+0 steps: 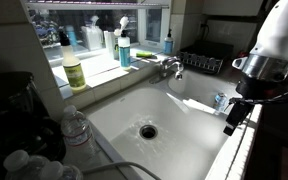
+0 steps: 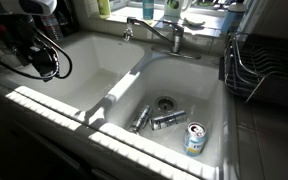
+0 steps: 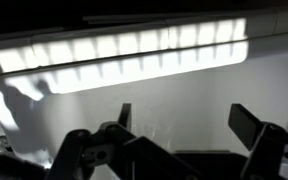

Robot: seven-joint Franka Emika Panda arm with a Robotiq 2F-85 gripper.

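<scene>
My gripper stands open over the front edge of the sink, its two dark fingers (image 3: 246, 124) well apart and nothing between them. In the first exterior view the gripper (image 1: 229, 130) hangs at the right, above the near rim. The white sink has two basins. One basin (image 2: 84, 65) shows bare around its drain. In the other basin, an upright blue-and-white can (image 2: 194, 139) stands near the front, with two silver cans (image 2: 168, 120) lying on their sides by the drain.
A faucet (image 2: 174, 38) rises at the back between the basins. A dish rack (image 2: 269, 68) stands on the right counter. Plastic bottles (image 1: 77, 130) crowd the left counter, and a yellow soap bottle (image 1: 72, 68) stands by the window.
</scene>
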